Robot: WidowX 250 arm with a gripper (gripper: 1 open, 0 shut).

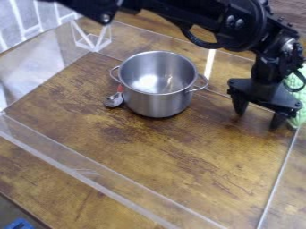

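Observation:
The black robot gripper [263,106] hangs down at the right of the table, low over the wood, its fingers spread open. A bumpy green vegetable lies behind it at the right edge, partly hidden by the gripper. A steel pot [159,100] with two handles stands left of the gripper, near the middle. A spoon [114,100] with some red on its handle lies at the pot's left side.
The wooden table [143,170] is clear in front of the pot. Clear plastic edging [34,73] runs along the left and back. A small blue object [17,224] sits at the bottom left corner.

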